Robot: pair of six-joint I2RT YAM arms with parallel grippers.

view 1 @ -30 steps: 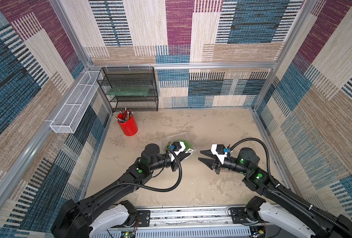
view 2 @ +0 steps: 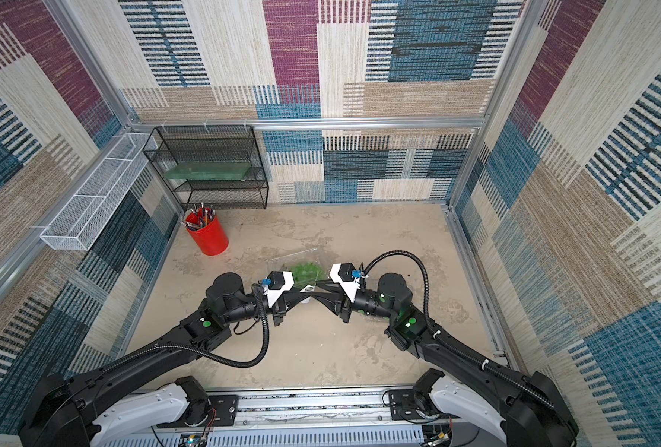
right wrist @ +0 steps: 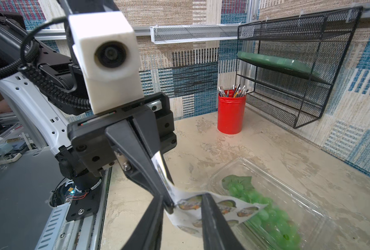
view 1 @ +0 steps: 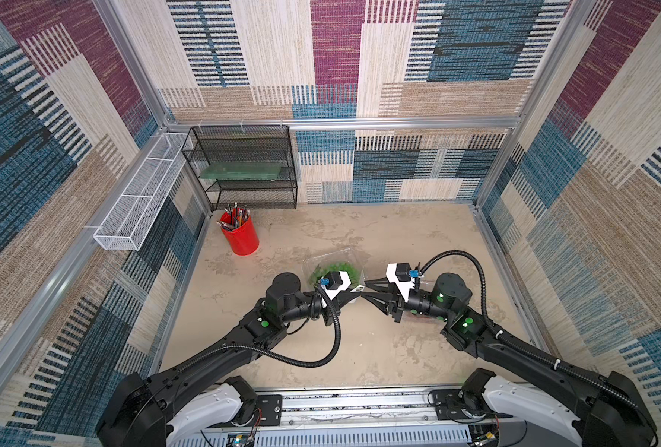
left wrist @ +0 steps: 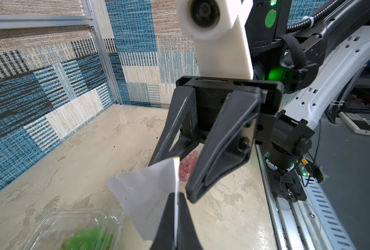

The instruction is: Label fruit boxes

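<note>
A small white sheet of fruit stickers [right wrist: 226, 208] hangs from my left gripper, which is shut on one end of it. In the left wrist view the sheet's plain back [left wrist: 145, 191] faces the camera. My right gripper is part open, its fingers at the sheet's free part; from the left wrist view, one fingertip [left wrist: 197, 193] stands on the near side and the other is partly behind the paper. Contact cannot be told. A clear box [right wrist: 272, 179] of green grapes [right wrist: 272, 220] lies below. Pink grapes [left wrist: 187, 164] show behind the right fingers.
A red cup of pens [right wrist: 230, 114] stands at the back left, beside a black mesh rack [view 1: 241, 193] bearing a green tray [view 1: 241, 171]. A white wire basket [view 1: 140, 197] hangs on the left wall. The table's back right is clear.
My right gripper has moved left to the sheet, and its fingers have narrowed. The left arm has barely moved, still with the sheet in its gripper.
</note>
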